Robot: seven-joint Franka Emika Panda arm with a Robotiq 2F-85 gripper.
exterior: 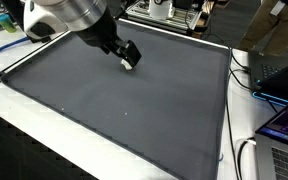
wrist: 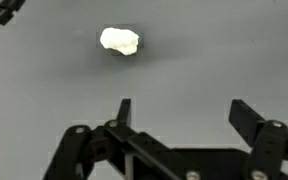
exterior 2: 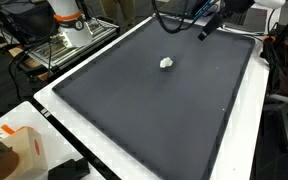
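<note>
A small white lump (wrist: 119,40), its material unclear, lies on the dark grey board (wrist: 199,75) in the upper left of the wrist view. Exterior view 2 shows the white lump (exterior 2: 166,62) on the far half of the board. My gripper is open, its black fingers wide apart with only bare board between them. In exterior view 1 the gripper (exterior: 130,55) hangs above the board and partly covers the lump (exterior: 127,65). It is apart from the lump in the wrist view.
Most of the board (exterior: 154,110) is bare. A laptop (exterior: 281,155) stands beyond its right side in exterior view 1. A black cable (wrist: 2,14) crosses the wrist view's upper left corner. An orange and white robot base (exterior 2: 69,25) stands off the board.
</note>
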